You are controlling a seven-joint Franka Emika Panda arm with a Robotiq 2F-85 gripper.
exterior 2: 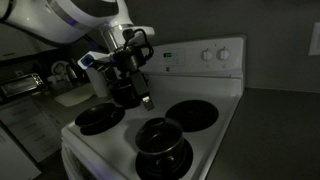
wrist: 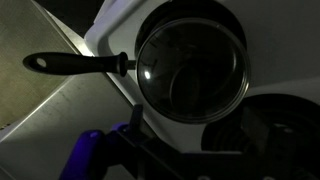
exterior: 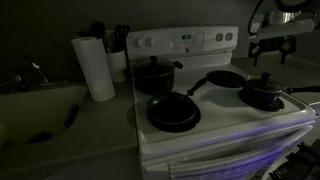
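Note:
On the front right burner stands a dark saucepan (exterior: 262, 96) with a glass lid on top. Seen from above in the wrist view, the lid (wrist: 190, 70) covers the pan, and the long black handle (wrist: 75, 63) points left. My gripper (exterior: 269, 59) hangs open above this pan, clear of the lid, with nothing between its fingers. In exterior view 2 the pan (exterior 2: 160, 146) sits below and slightly right of the hand.
The white stove (exterior: 215, 118) also carries a black frying pan (exterior: 173, 112) at front left and a lidded pot (exterior: 154, 74) behind it. A paper towel roll (exterior: 94, 69) and sink (exterior: 38, 112) lie left.

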